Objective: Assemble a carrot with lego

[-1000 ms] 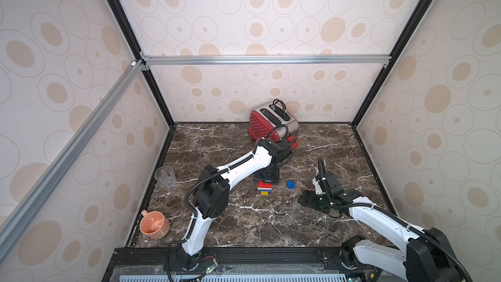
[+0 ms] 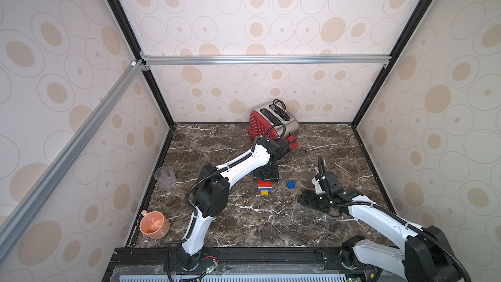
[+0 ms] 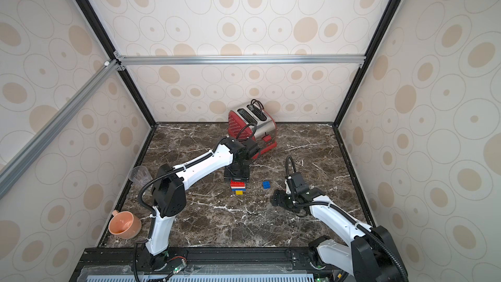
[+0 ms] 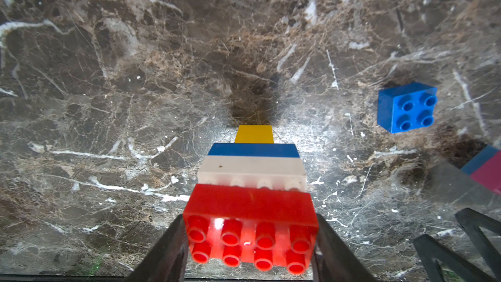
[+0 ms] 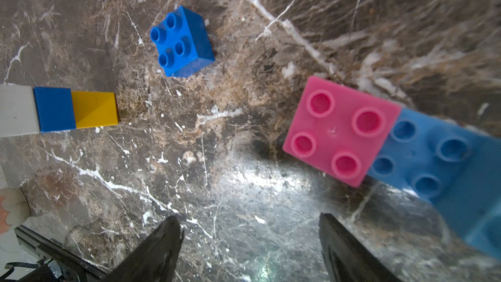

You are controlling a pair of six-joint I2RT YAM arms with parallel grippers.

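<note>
My left gripper is shut on the red brick (image 4: 250,209), the top of an upright stack. Below the red lie a white brick (image 4: 250,171), a blue brick (image 4: 254,149) and a narrower yellow brick (image 4: 254,134) at the bottom. The right wrist view shows the lower part of this stack at its left edge; whether the yellow brick touches the table I cannot tell. My right gripper is open, nothing between its fingers. Ahead of them is a pink brick (image 5: 339,130) beside light blue bricks (image 5: 428,151). A loose blue brick (image 5: 182,41) lies between both arms.
A red and silver toaster (image 2: 274,122) stands at the back, close behind the left gripper. On the left are a clear cup (image 2: 165,176) and an orange mug (image 2: 154,224). The front middle of the marbled table (image 2: 261,229) is clear.
My left gripper and the stack have shifted very slightly, upward in the top left view. The right arm and the loose blue brick look unmoved.
</note>
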